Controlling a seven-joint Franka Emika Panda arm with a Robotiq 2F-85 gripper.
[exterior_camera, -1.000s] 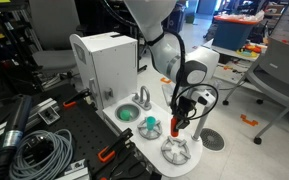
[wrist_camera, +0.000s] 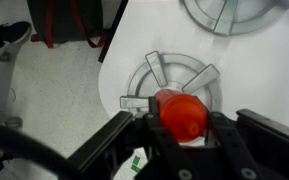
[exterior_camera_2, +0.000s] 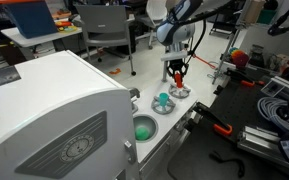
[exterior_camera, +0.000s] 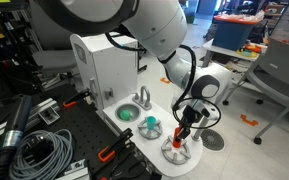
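A red object (exterior_camera: 178, 139), seen from above with a round top in the wrist view, is between the fingers of my gripper, which is shut on it. Directly under it lies a grey round stove burner (exterior_camera: 174, 154) with raised bars. In the second exterior view the red object (exterior_camera_2: 179, 81) looks upright over the right burner. Whether its base touches the burner is hard to tell. A teal cup (exterior_camera: 151, 122) sits on the other burner (exterior_camera: 144, 132).
A sink (exterior_camera: 128, 111) with a green item inside and a faucet (exterior_camera: 145, 97) lie to the left on the white counter. Beyond them stands a white box-like cabinet (exterior_camera: 102, 65). A black table with orange-and-black clamps (exterior_camera: 106, 155) is in front.
My gripper has come down slightly and shifted a little right with the red object, which now sits lower over the burner. The teal cup and the burners have stayed put.
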